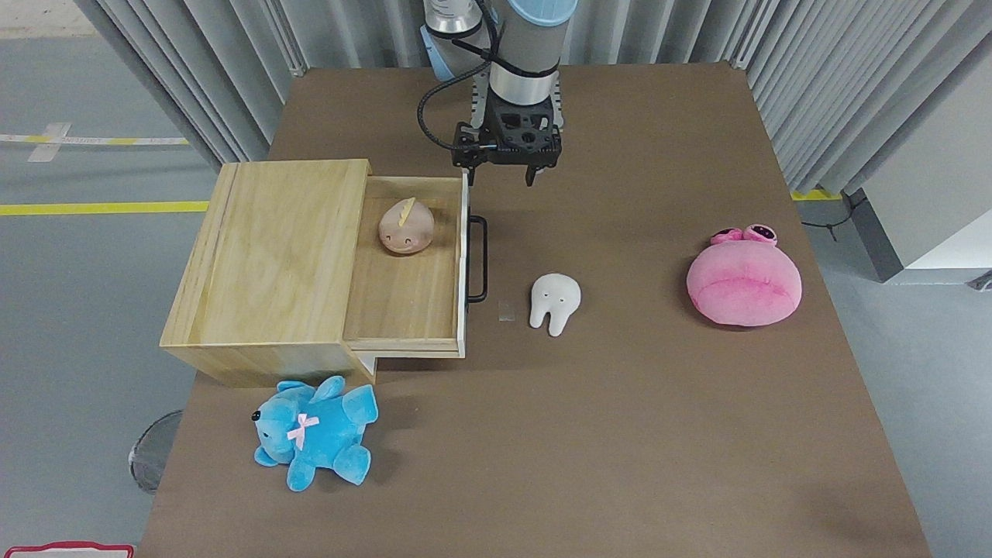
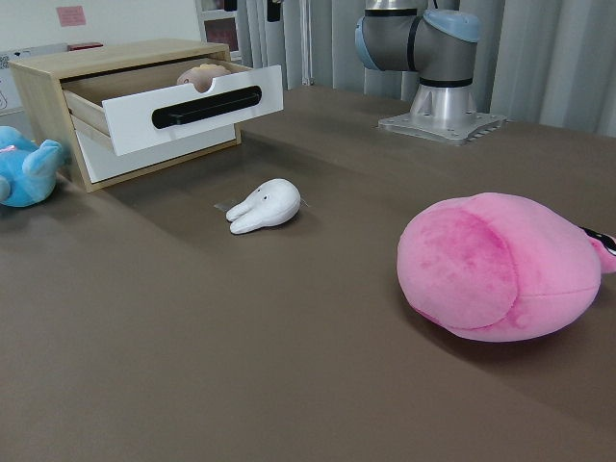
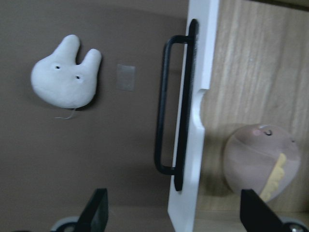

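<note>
My gripper (image 1: 498,173) is open and empty, raised above the rear end of the drawer front; its two black fingers frame the bottom of the wrist view. The wooden cabinet's drawer (image 1: 401,302) is pulled out, with a black handle (image 3: 164,106) on its white front. A round pinkish-beige plush (image 1: 407,232) with a yellow strip sits inside it. A small white plush (image 3: 63,82) lies on the table outside the handle.
A blue plush bear (image 1: 321,437) lies in front of the cabinet. A large pink plush (image 1: 744,284) sits on the right. The table's middle front (image 1: 604,446) is clear.
</note>
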